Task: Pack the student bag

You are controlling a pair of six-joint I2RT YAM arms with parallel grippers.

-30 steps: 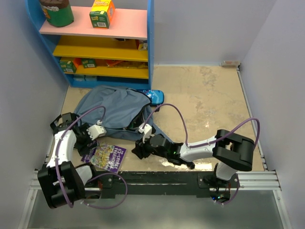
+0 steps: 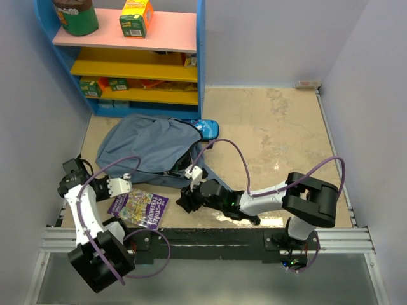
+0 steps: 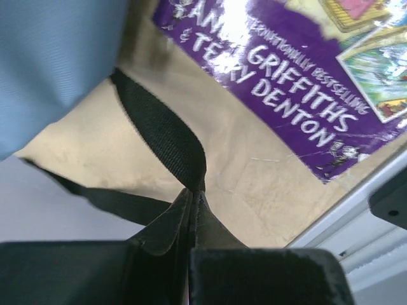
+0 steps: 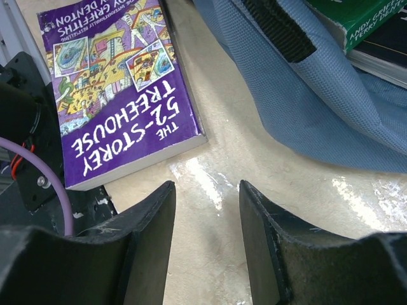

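The blue-grey bag [image 2: 149, 143] lies on its side on the floor in front of the shelf. In the left wrist view, a black strap [image 3: 162, 130] runs from the bag to the tips of my left gripper, which is shut on it. A purple book [image 4: 127, 95], The 52-Storey Treehouse, lies flat beside the bag. My right gripper is open above bare floor to the right of this book, with nothing between its fingers. A green book [image 4: 362, 22] shows inside the bag's opening in the right wrist view.
A blue shelf unit [image 2: 201, 57] with boxes stands at the back left. A blue case [image 2: 207, 129] lies behind the bag. Free floor [image 2: 273, 133] stretches to the right. The left wall [image 2: 32, 127] is close to my left arm.
My left arm has moved left, away from the book and toward the left wall, uncovering more of the cover. The right arm and bag body look unchanged.
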